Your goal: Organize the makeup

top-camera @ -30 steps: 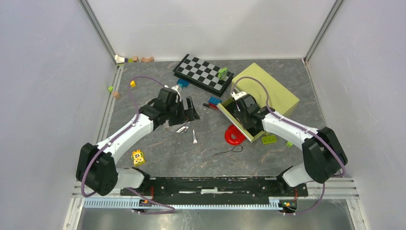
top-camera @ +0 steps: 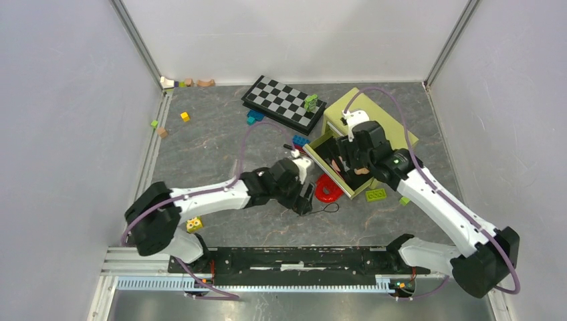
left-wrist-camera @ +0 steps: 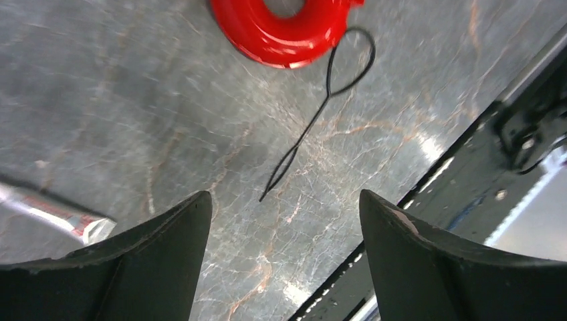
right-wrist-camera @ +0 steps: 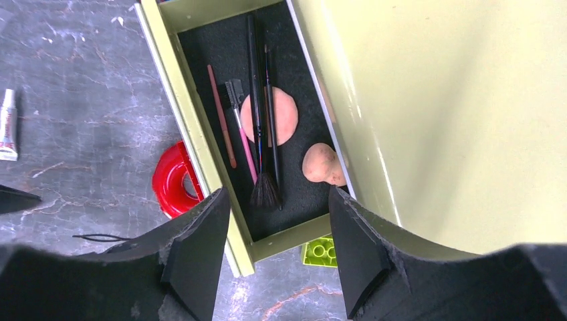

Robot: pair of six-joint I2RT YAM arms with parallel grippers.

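Observation:
An open drawer of a pale yellow box [right-wrist-camera: 455, 100] holds brushes [right-wrist-camera: 257, 107], a pink round puff [right-wrist-camera: 285, 118] and a peach sponge [right-wrist-camera: 321, 162]. My right gripper is over it, fingers apart with nothing held. My left gripper hangs open above the floor beside a thin black loop [left-wrist-camera: 309, 124], below the red ring [left-wrist-camera: 281, 40]. A white tube lies left of the drawer, also at the lower left of the left wrist view.
A chessboard [top-camera: 274, 97] lies at the back, with blue bricks [top-camera: 301, 142] near the drawer. Green bricks [top-camera: 376, 194] lie in front of the box, small blocks at the left and back edges. The left floor is mostly clear.
My left arm has swung right and toward the front, over the floor beside the black loop. My right gripper has risen and shifted right from inside the drawer.

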